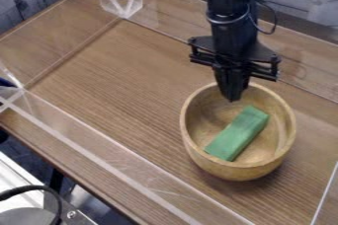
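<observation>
A round tan bowl stands on the right part of the wooden table, with a green block lying tilted diagonally inside it. My black gripper hangs over the back rim of the bowl, above and behind the green block and apart from it. It looks shut, and nothing shows between its fingers, though the tips are small and dark in this view.
The left and middle of the wooden table are bare. Clear plastic panels show at the back left, the left edge and the right. Dark cables and a white object lie past the front-left edge.
</observation>
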